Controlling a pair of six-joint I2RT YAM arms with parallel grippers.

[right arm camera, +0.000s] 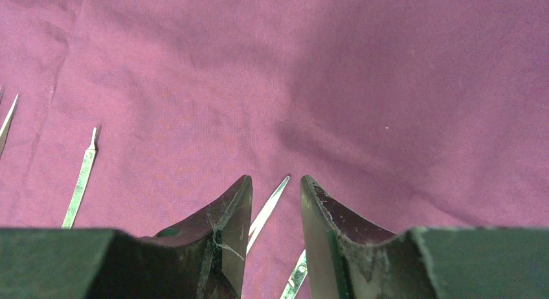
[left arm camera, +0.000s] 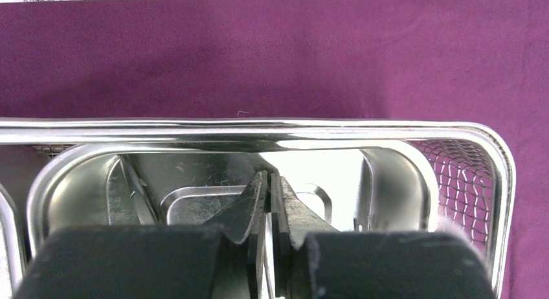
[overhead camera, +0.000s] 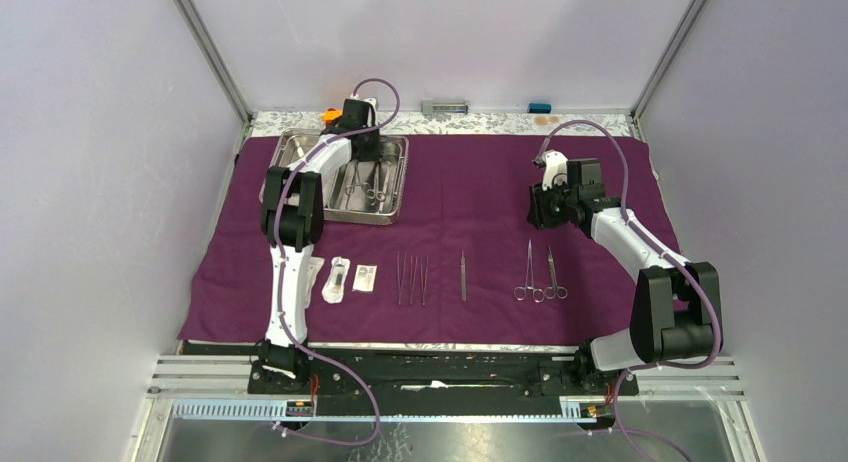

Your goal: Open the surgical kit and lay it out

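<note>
My left gripper is down over the metal tray (overhead camera: 362, 218), its fingertips almost together. A slim shiny shank (left arm camera: 267, 247) shows between and below the fingers, and whether they grip it is unclear. In the top view, ringed scissors-like instruments (overhead camera: 376, 195) lie in the tray below this gripper. Another shank (left arm camera: 136, 189) leans in the tray at left. At the right, my right gripper stands open above the cloth, empty. Laid out near the front are scissors-like tools (overhead camera: 530, 272), a scalpel handle (overhead camera: 463, 277) and several tweezers (overhead camera: 413, 279).
Wrapped packets (overhead camera: 336, 280) and a small square packet (overhead camera: 365, 278) lie left of the tweezers. An orange item (overhead camera: 332, 115) sits behind the tray. The purple cloth (overhead camera: 480, 182) is bare between tray and right arm.
</note>
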